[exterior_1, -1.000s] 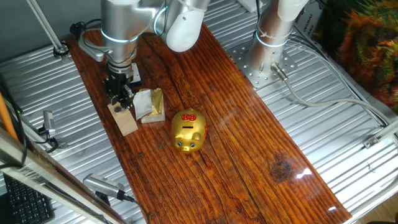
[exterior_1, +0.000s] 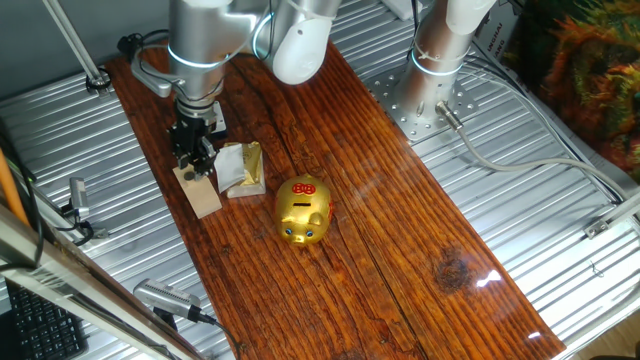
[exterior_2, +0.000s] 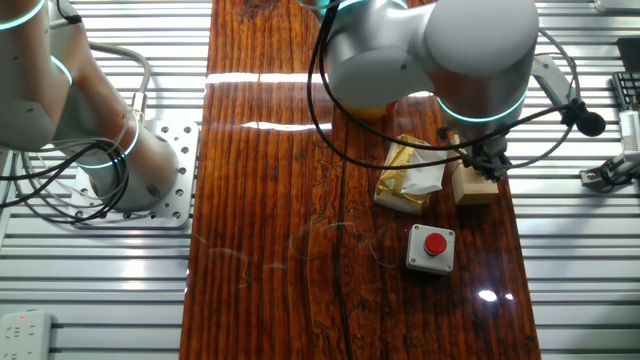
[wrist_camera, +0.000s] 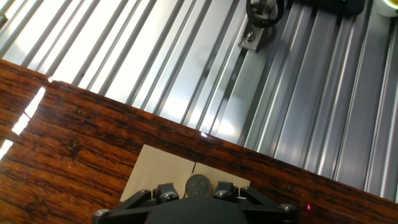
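A pale wooden block (exterior_1: 198, 193) lies near the table's edge, with a thin dark slot or seam across its top in the wrist view. My gripper is low over one end of this block. A round grey coin (wrist_camera: 198, 186) shows between its two fingers, close to the dark line; whether the fingers touch it is unclear. From the outside the fingertips are small and dark, partly hidden by the arm. A golden piggy bank (exterior_1: 303, 211) with a dark slot in its back stands apart from the gripper, farther along the table.
Beside the block sits a white and gold packet (exterior_1: 241, 168). A red button on a grey box (exterior_2: 431, 248) stands near the packet. My arm's base (exterior_1: 426, 101) is past the table's other long edge. Much of the wooden tabletop (exterior_1: 400, 250) is clear.
The upper arm has shifted slightly to the right in exterior view 1, and the gripper only a little. Block, packet and piggy bank have stayed in place.
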